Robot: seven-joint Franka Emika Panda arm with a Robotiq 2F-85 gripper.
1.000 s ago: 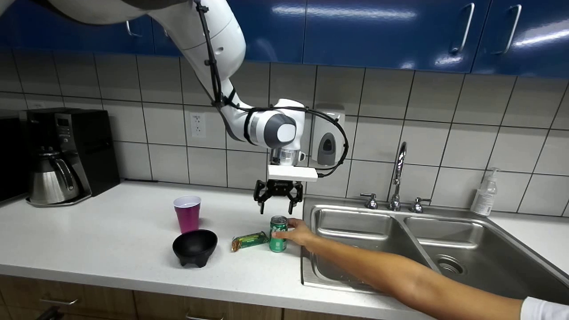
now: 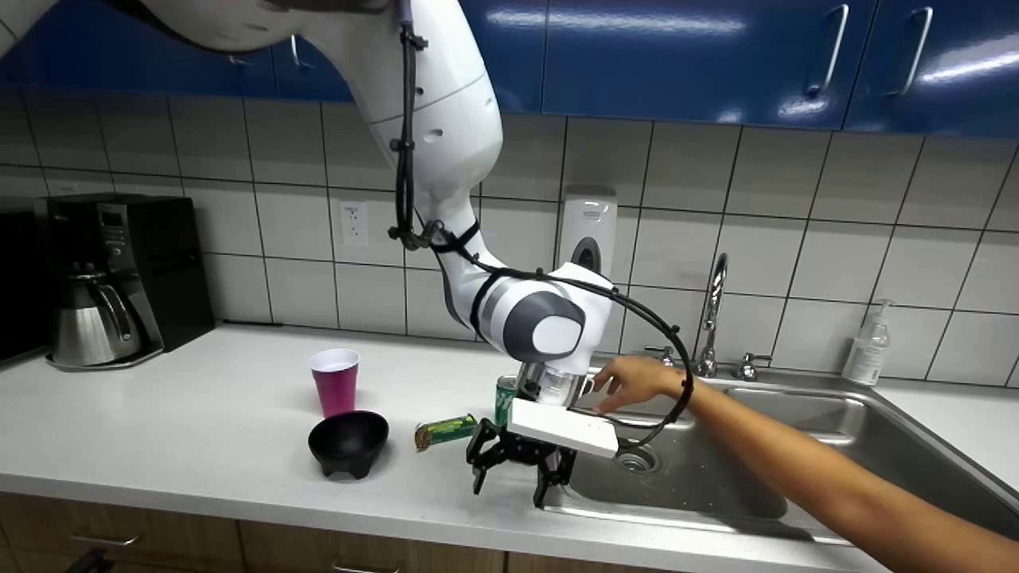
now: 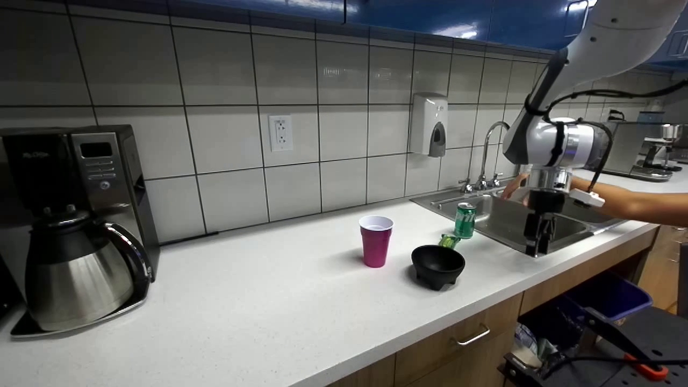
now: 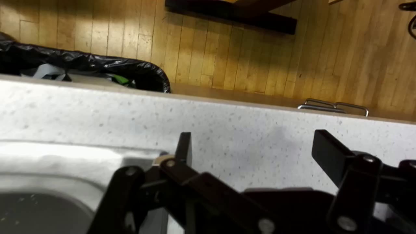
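Note:
Open and empty, my gripper [image 2: 508, 481] hovers over the counter's front strip beside the sink's left edge. Its two fingers stand wide apart in the wrist view, with only speckled counter [image 4: 249, 144] between them. A green can [image 3: 465, 220] stands upright near the sink; in exterior view 1 the arm partly covers the can [image 2: 504, 396]. A green wrapped bar [image 2: 446, 430] lies left of it. Further left are a black bowl [image 2: 349, 442] on short feet and a magenta cup [image 2: 335, 385], upright with a white inside.
A person's arm [image 2: 802, 458] reaches across the sink [image 2: 669, 520], the hand close behind my gripper. A coffee maker [image 3: 116, 193] occupies the far left. Past the counter's front edge a black-lined bin [image 4: 136, 70] sits below. Middle-left counter is clear.
My arm has moved right, lower and toward the counter's front edge, its gripper still open. The person's hand has left the can and moved back to the right. Cup, bowl and bar have stayed.

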